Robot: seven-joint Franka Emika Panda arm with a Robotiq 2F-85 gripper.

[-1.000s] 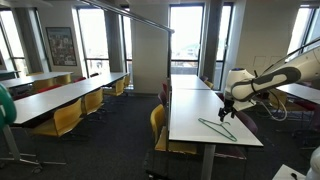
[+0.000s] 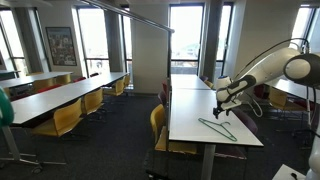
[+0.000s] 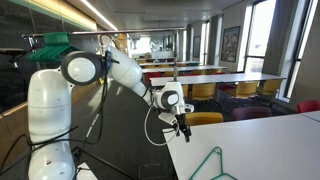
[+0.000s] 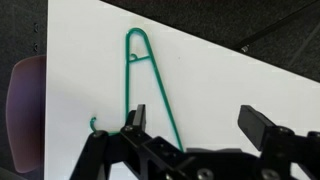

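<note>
A green clothes hanger (image 2: 218, 130) lies flat on the white table (image 2: 185, 128), close to its near end. In the wrist view the hanger (image 4: 164, 95) runs from the upper middle down to the left side, its hook at lower left and part of it hidden behind the gripper. My gripper is open, with part of the hanger and bare tabletop showing between its fingers. Exterior view 2 has the gripper (image 3: 181, 130) above the table's edge, apart from the hanger (image 3: 203, 163).
More green hangers (image 3: 55, 45) hang at the upper left in exterior view 2. Yellow chairs (image 2: 158, 122) and dark red chairs stand along the tables. Beyond the hanger, the tabletop is clear.
The arm has swung a little, carrying my gripper slightly left in exterior view 1. The hanger stays where it was.
</note>
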